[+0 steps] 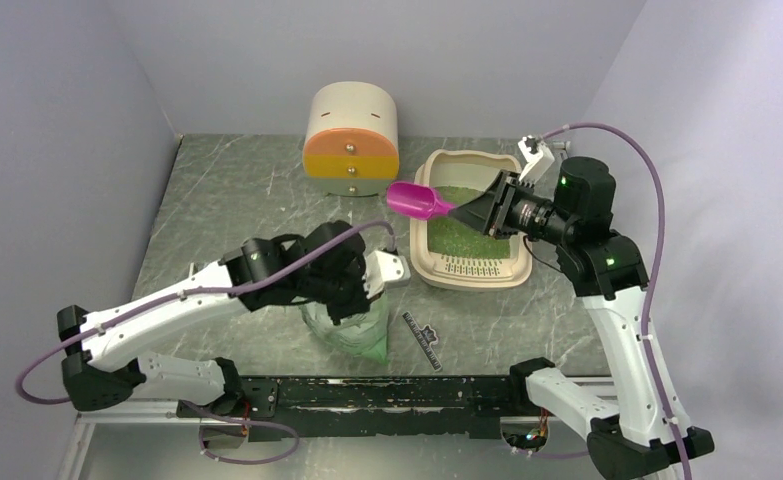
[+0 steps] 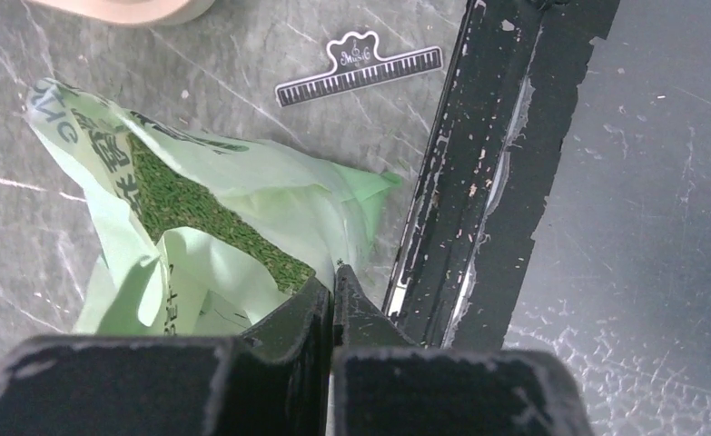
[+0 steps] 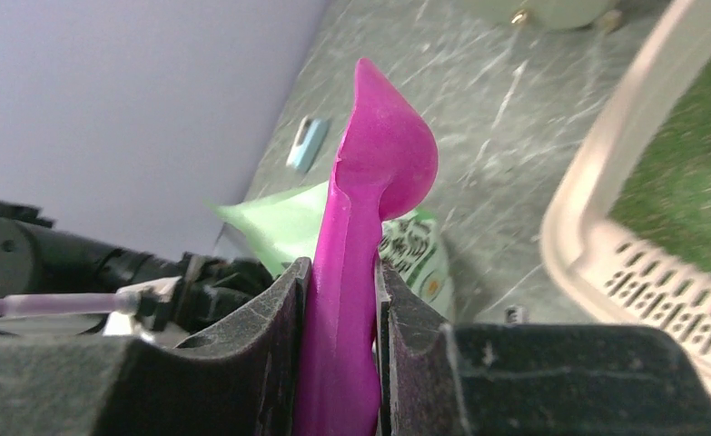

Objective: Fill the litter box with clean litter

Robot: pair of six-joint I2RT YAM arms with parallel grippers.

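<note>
The green litter bag (image 2: 197, 200) lies near the front edge, its top open on green pellets, largely under the left arm in the top view. My left gripper is shut on the bag's rim. My right gripper holds a magenta scoop (image 1: 415, 200) by its handle, raised over the left side of the cream litter box (image 1: 515, 262), which has a layer of green litter inside.
A rounded drawer cabinet (image 1: 350, 120) stands at the back centre. A music-themed ruler (image 2: 360, 74) lies before the box at the front. Grey walls border the back and sides; the floor at back left is clear.
</note>
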